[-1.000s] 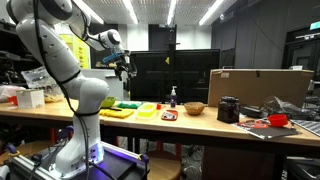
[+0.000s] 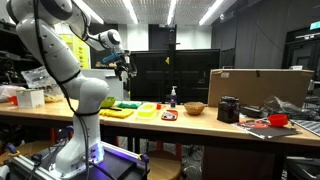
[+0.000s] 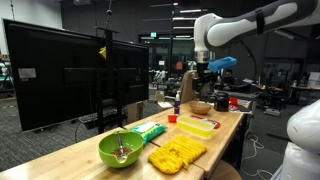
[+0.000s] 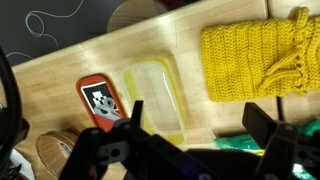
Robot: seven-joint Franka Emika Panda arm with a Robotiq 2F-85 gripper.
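My gripper is open and empty, hanging high over the table; its dark fingers show at the bottom of the wrist view. Below it lies a clear, yellowish shallow tray (image 4: 156, 92). A yellow knitted cloth (image 4: 240, 65) lies to the right of the tray in that view. On the tray's other side is a red-rimmed item (image 4: 98, 97) with a black-and-white middle. Green-and-white packaging (image 4: 240, 143) is partly hidden behind the fingers. In exterior view 2, a green bowl (image 3: 112, 157) with something inside stands near the yellow cloth (image 3: 178, 152).
A brown bowl (image 2: 193, 108), a pump bottle (image 2: 173, 98) and a black container (image 2: 229, 109) stand along the table. A large cardboard box (image 2: 245, 87) rises at the right, behind red and dark items (image 2: 272, 124). Air around the gripper is clear.
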